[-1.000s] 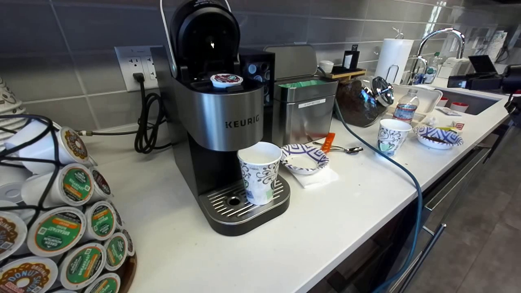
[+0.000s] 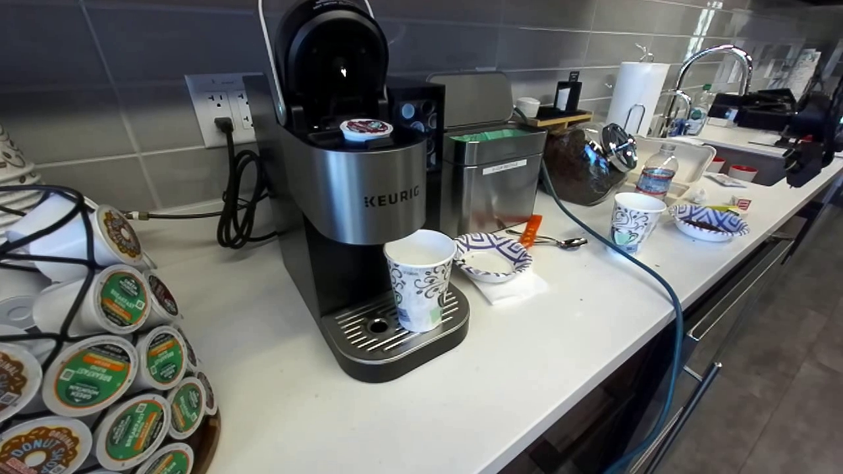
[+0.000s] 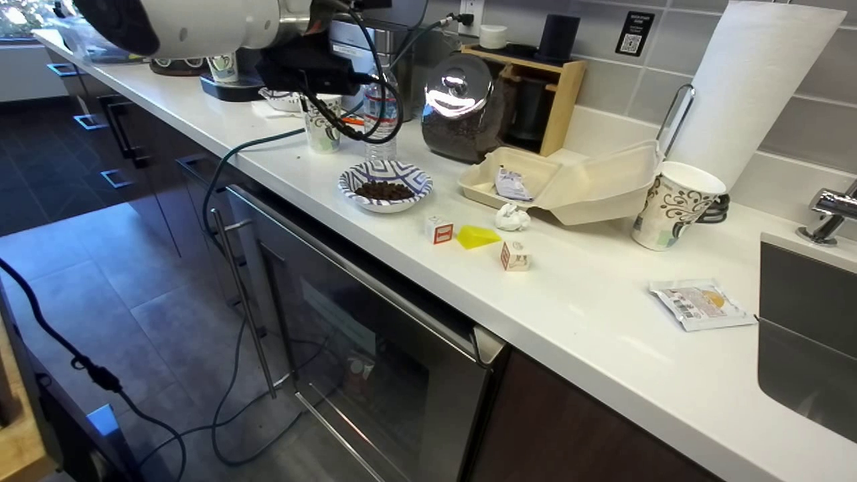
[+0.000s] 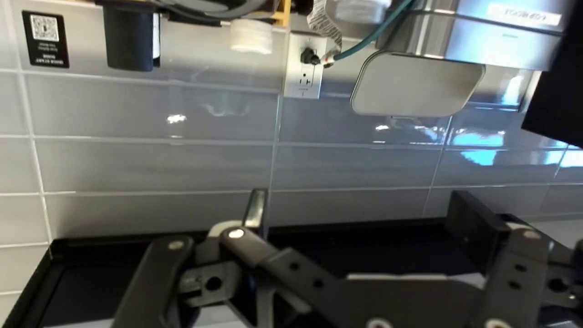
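Note:
My gripper stands open in the wrist view, its two fingers wide apart with only wall tiles and a dark, black-edged surface behind the gap. In exterior view 1 the dark end of my arm [image 2: 802,130] shows at the right edge, far from the Keurig coffee maker [image 2: 340,189]. The machine's lid is raised, and a pod [image 2: 365,130] sits at its top opening. A patterned paper cup [image 2: 420,284] stands upright on the drip tray [image 2: 371,336]. In exterior view 2 the white arm [image 3: 209,28] reaches across the upper left.
A rack of coffee pods [image 2: 91,375] fills the left front. Along the counter are a metal bin [image 2: 494,185], a glass jar [image 2: 573,166], a bottle [image 3: 379,120], paper bowls and another cup [image 2: 634,221]. A blue cable [image 2: 674,347] hangs over the front edge.
At the right of exterior view 1, my arm's dark end has shifted and turned, with more of it hanging down over the sink side. The coffee maker, pod and cup are unmoved.

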